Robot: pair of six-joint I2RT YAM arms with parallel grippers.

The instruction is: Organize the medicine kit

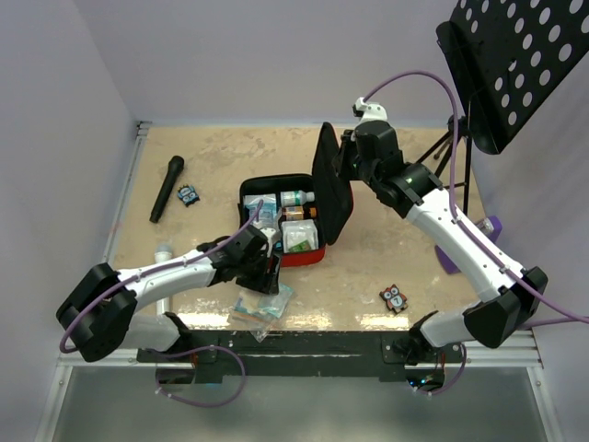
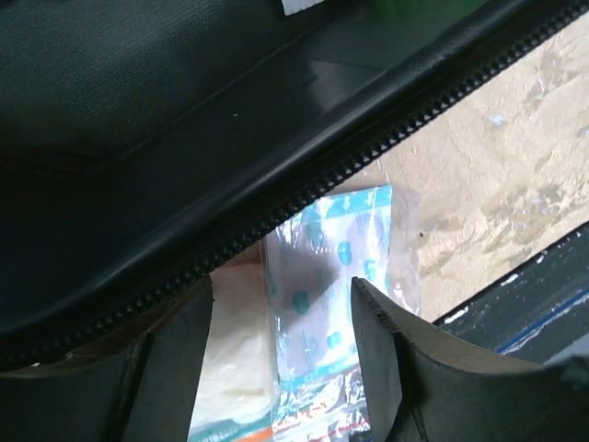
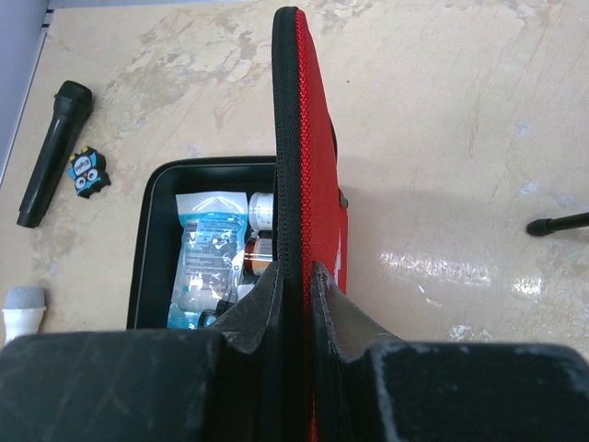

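The black medicine kit [image 1: 247,189] with its red outer side stands mid-table, its lid [image 1: 333,187] raised. My right gripper is shut on the lid's zippered edge. In the kit lie a blue-printed pouch [image 3: 210,247], bottles [image 1: 296,198] and a white packet [image 1: 300,237]. In front of the kit my left gripper stands part open, pointing at two flat packets on the table: a blue-patterned packet [image 2: 327,276] between its fingers in view, and a whitish packet [image 2: 235,345] beside it. Contact with either does not show. The kit's zippered rim [image 2: 322,189] is close by.
A black microphone [image 1: 167,189] and a small owl-like figure [image 1: 188,195] lie on the left, with a white microphone [image 1: 164,253] nearer. Another figure [image 1: 394,298] is at the front right, a tripod [image 1: 467,152] at the back right.
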